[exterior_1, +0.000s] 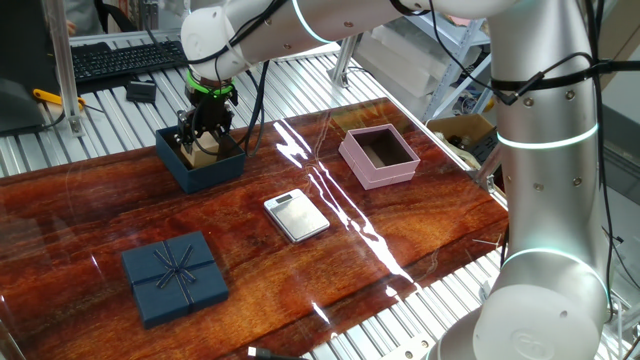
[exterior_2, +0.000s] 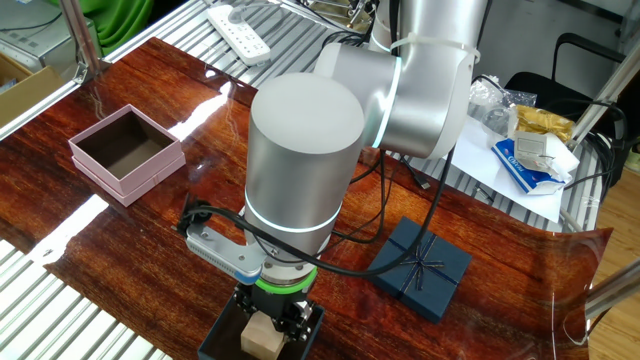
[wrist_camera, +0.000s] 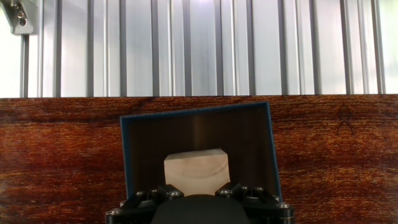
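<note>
A pale wooden block (wrist_camera: 197, 171) is inside the open dark blue box (exterior_1: 198, 176), seen in all three views. My gripper reaches down into that box, its black fingers (wrist_camera: 169, 192) at either side of the block. In the wrist view the fingertips overlap the block's near end, so whether they press on it or stand slightly apart cannot be told. The second exterior view shows the block (exterior_2: 262, 336) below the gripper, within the box walls (exterior_2: 213, 335); its underside is hidden.
A dark blue lid with a bow (exterior_1: 176, 277) lies at the front left. A small silver scale (exterior_1: 296, 215) sits mid-table, and an open pink box (exterior_1: 380, 158) stands right of it. Bare wood separates them. Behind the blue box is a keyboard (exterior_1: 125, 60).
</note>
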